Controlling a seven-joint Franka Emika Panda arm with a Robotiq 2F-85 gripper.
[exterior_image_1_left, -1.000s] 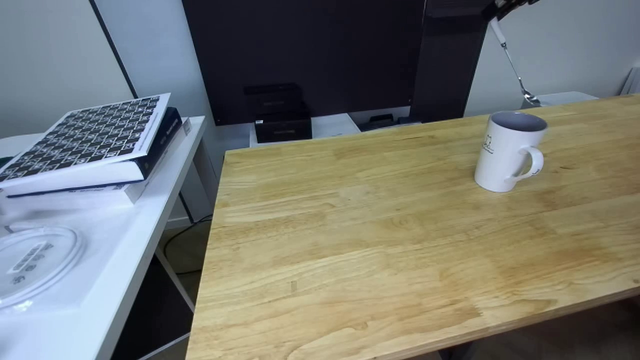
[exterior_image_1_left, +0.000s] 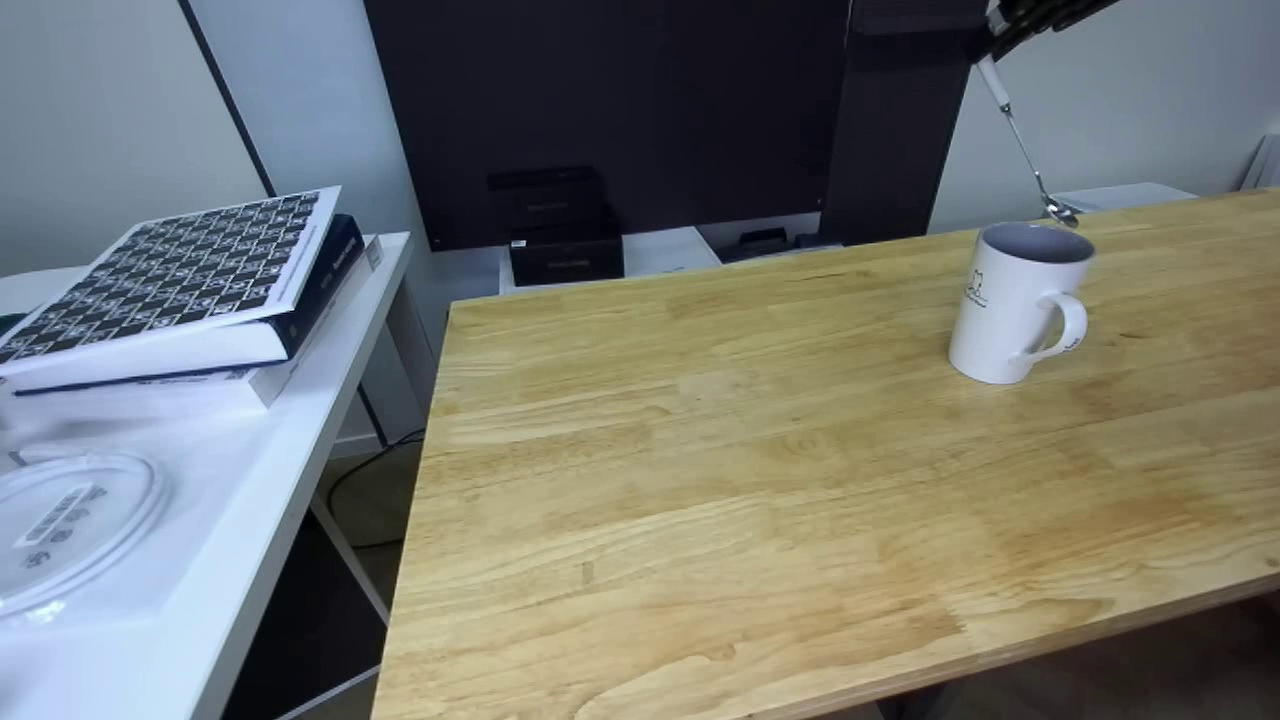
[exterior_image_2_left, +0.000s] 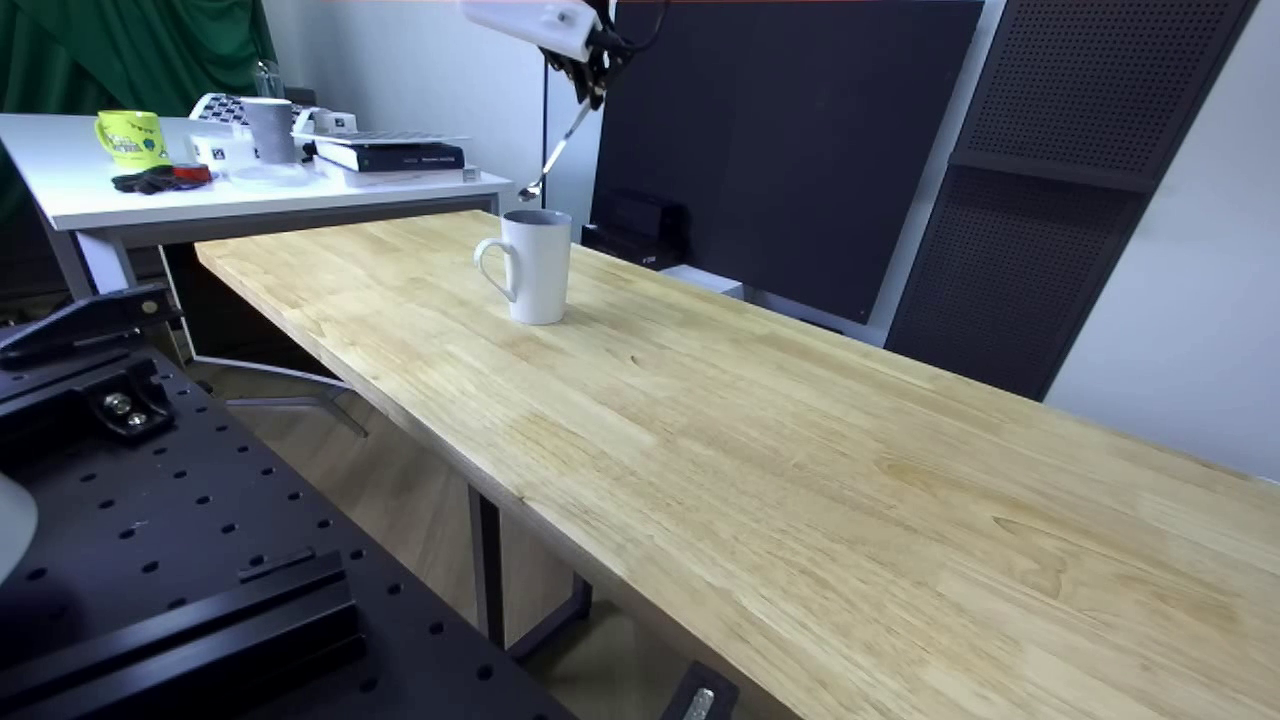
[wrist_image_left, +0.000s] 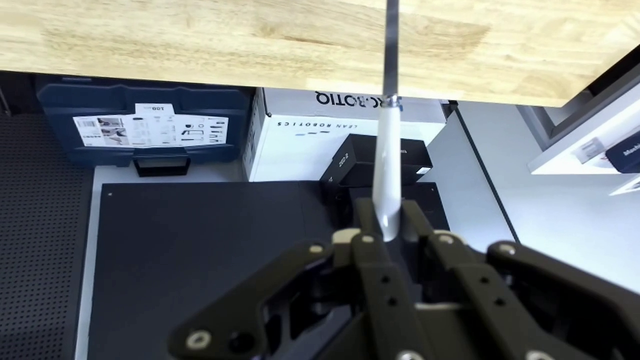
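A spoon (exterior_image_1_left: 1020, 138) with a white handle hangs slanting downward from my gripper, which is shut on the end of that handle. In the wrist view the spoon's white handle (wrist_image_left: 388, 159) runs up from between the black fingers, its bowl out of frame. A white mug (exterior_image_1_left: 1014, 314) with a grey inside stands upright on the wooden table (exterior_image_1_left: 720, 480). The spoon's bowl (exterior_image_2_left: 529, 192) is a little above the mug (exterior_image_2_left: 539, 270) and appears apart from it.
Most of the wooden table (exterior_image_2_left: 840, 456) is bare. Books (exterior_image_1_left: 180, 276) are stacked on a white side table (exterior_image_1_left: 288, 480) at the left. Beyond the wooden table's edge, the wrist view shows a white box (wrist_image_left: 318, 147) and a blue case (wrist_image_left: 198, 102).
The spoon's bowl and my gripper have shifted slightly in exterior view 1, the bowl a little lower now. The mug has stayed put.
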